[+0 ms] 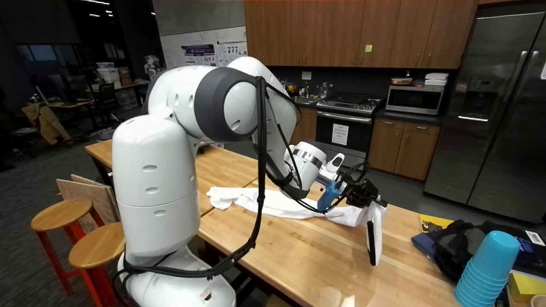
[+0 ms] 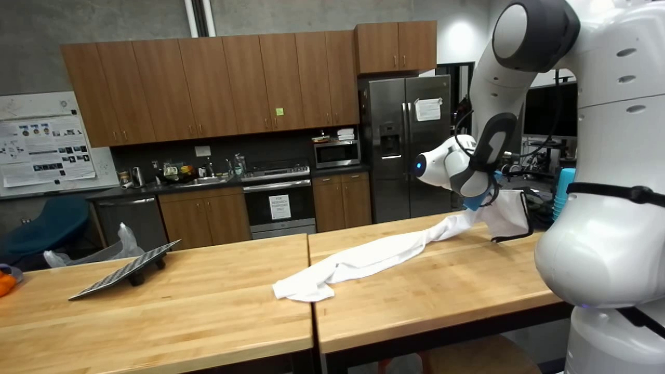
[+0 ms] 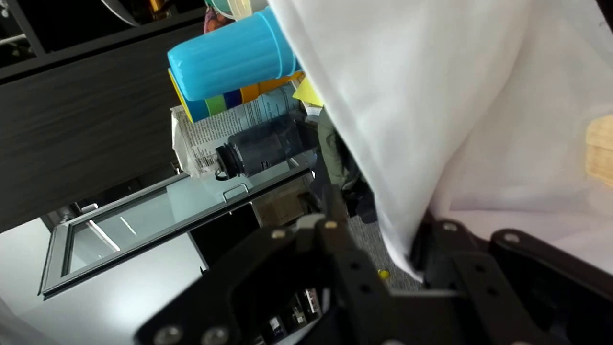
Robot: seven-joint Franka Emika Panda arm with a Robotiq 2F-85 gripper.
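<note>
A long white cloth (image 2: 380,252) with a dark edge trim lies stretched across the wooden table (image 2: 399,299), its far end raised. In exterior view 1 that raised end (image 1: 376,230) hangs down from the tip of my gripper (image 1: 379,200). The wrist view shows the gripper with its fingers apart and floor visible through the gap. White fabric (image 3: 414,115) fills the upper right there, its lower edge reaching between the fingers and lying against the right finger (image 3: 428,241). Whether it still clings to that finger is unclear.
Stacked blue cups (image 1: 486,268) and dark clothing (image 1: 455,243) occupy the table's right end. A dark tilted panel (image 2: 128,271) stands on the left table section. In front of the cloth, the tabletop is clear.
</note>
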